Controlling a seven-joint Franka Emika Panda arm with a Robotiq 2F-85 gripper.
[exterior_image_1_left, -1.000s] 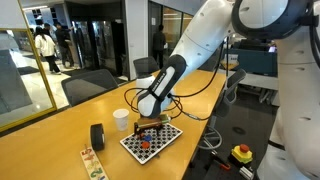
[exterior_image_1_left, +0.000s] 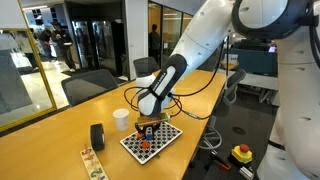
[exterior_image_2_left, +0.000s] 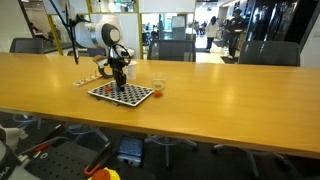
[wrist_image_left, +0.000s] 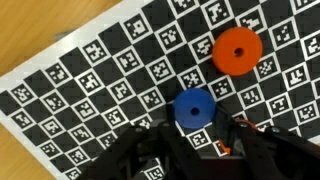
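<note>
A blue disc (wrist_image_left: 194, 108) sits between the fingers of my gripper in the wrist view, and the fingers are shut on it. Under it lies a black-and-white checkered board (wrist_image_left: 118, 68) printed with square markers. An orange disc (wrist_image_left: 237, 51) rests on the board, just above and right of the blue one. Part of another orange piece (wrist_image_left: 222, 148) shows beside the fingers, mostly covered. From the first exterior view, my gripper hangs low over the board, near an orange disc (exterior_image_1_left: 145, 145). Whether the blue disc touches the board I cannot tell.
Left of the board are a white mug (exterior_image_1_left: 121, 119), a black object (exterior_image_1_left: 97, 137) and a tray with small pieces (exterior_image_1_left: 93, 164). Office chairs (exterior_image_1_left: 90, 87) line the far table edge. The long table (exterior_image_2_left: 230, 105) is clear to the right in the second exterior view.
My gripper appears slightly lower and a little to the left over the board. The board and the things around it look unmoved.
</note>
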